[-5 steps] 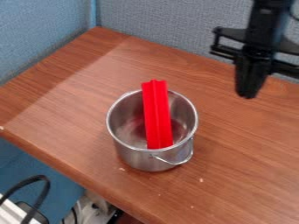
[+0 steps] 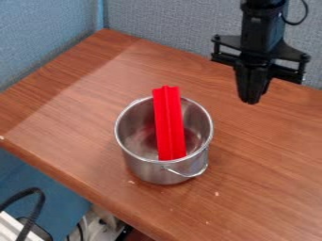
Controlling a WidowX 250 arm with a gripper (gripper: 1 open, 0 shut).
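My black gripper point(image 2: 251, 89) hangs in the upper right above the wooden table, shut, with nothing seen between its fingers. To its lower left stands a steel pot point(image 2: 138, 160) with a wire handle, holding a long red bar point(image 2: 169, 118) that rests upright at a slight tilt and reaches above the rim.
The wooden table point(image 2: 251, 179) is clear around the pot, to the right and toward the back. Padded grey-blue walls point(image 2: 176, 24) bound it behind and at the left. Below the table's left edge are cables and a white object point(image 2: 19, 231).
Over the last second my gripper has moved left. The pot and red bar have not moved.
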